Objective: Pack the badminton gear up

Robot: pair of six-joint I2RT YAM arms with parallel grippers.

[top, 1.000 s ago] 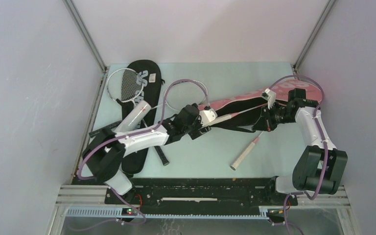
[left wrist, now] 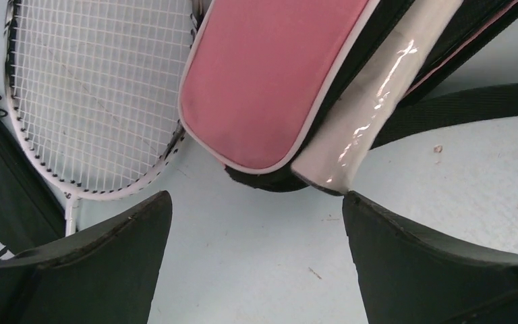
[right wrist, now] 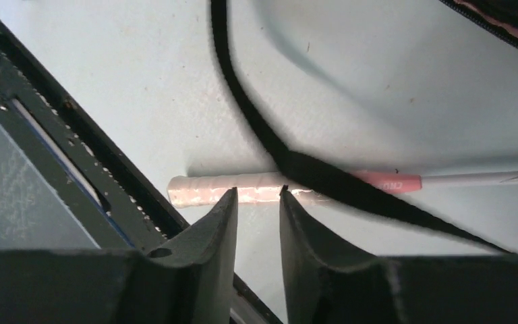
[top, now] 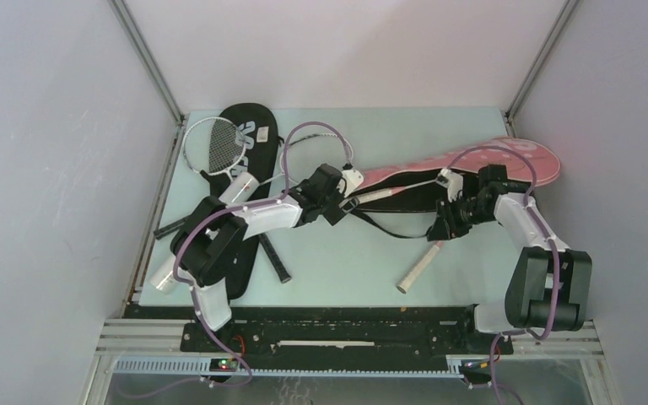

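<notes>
A pink and black racket bag [top: 388, 175] lies unzipped across the right half of the table. A racket with a pale pink grip [top: 377, 195] rests in its opening. In the left wrist view the end of this grip [left wrist: 371, 108] sticks out beside the bag's pink end [left wrist: 270, 81]. My left gripper is open there, with nothing between its fingers. In the right wrist view my right gripper stands partly open and empty. A blurred black strap [right wrist: 256, 128] and a second pale pink handle [right wrist: 229, 185] show beyond its fingertips.
A black racket bag [top: 257, 169], a white racket [top: 213, 118] and a white shuttlecock tube [top: 240, 187] lie at the left. Another racket's hoop [top: 316, 135] lies between the bags. Bare table [top: 337, 270] shows at front centre.
The right gripper has opened and moved a little left and towards the front. The black strap now curves lower, away from the bag. My left arm has shifted slightly left.
</notes>
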